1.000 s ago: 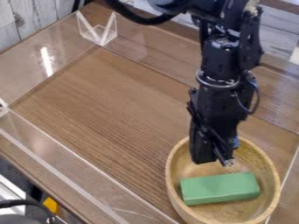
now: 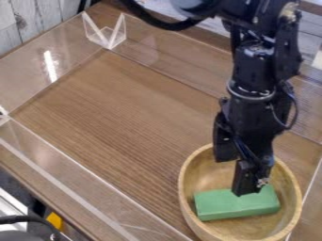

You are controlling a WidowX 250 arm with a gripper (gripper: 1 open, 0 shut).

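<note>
A round wooden bowl [image 2: 197,171] sits at the lower right, holding a green rectangular block [image 2: 234,201] in its lower half. My black gripper [image 2: 247,168] points down over the bowl's back part, just behind the block. It is open; whether its tips touch the bowl or the block is unclear, and the arm hides part of the bowl's rim.
The wooden table [image 2: 113,122] is clear in its middle and left. A clear V-shaped plastic piece [image 2: 104,34] stands at the top left. Clear edging runs along the left and front.
The gripper's lower part has shifted down and slightly right over the bowl, its shape now tilted differently. The bowl and green block look nearly unmoved.
</note>
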